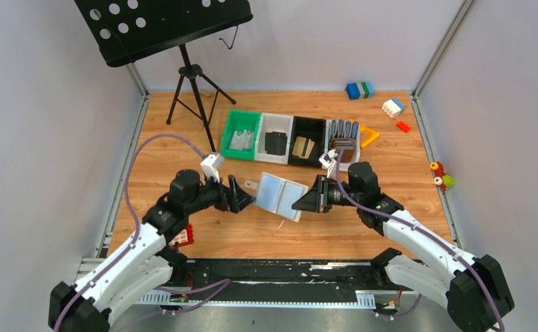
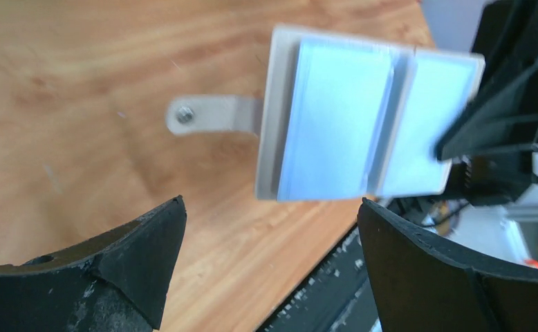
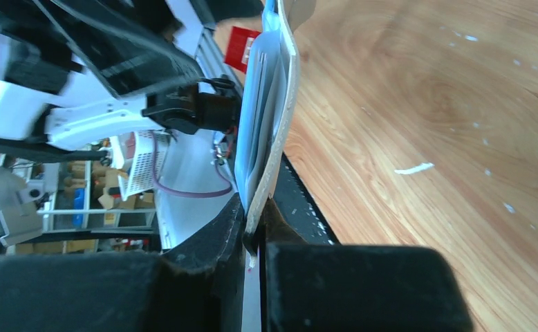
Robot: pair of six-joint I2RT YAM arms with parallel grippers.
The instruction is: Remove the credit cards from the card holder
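The open card holder (image 1: 276, 196), pale with light-blue sleeves and a strap at one end, hangs above the table in my right gripper (image 1: 301, 202), shut on its edge. In the right wrist view it stands edge-on between the fingers; whether cards sit in the sleeves is unclear. My left gripper (image 1: 245, 196) is just left of the holder, open with nothing between its fingers; in the left wrist view the holder (image 2: 335, 117) lies just beyond its two fingertips.
Behind stand the green bin (image 1: 228, 138), white and black bins and a tray of tools (image 1: 346, 131). A music stand (image 1: 190, 76) is at back left, a red block (image 1: 187, 235) by the left arm. Small toys line the right side.
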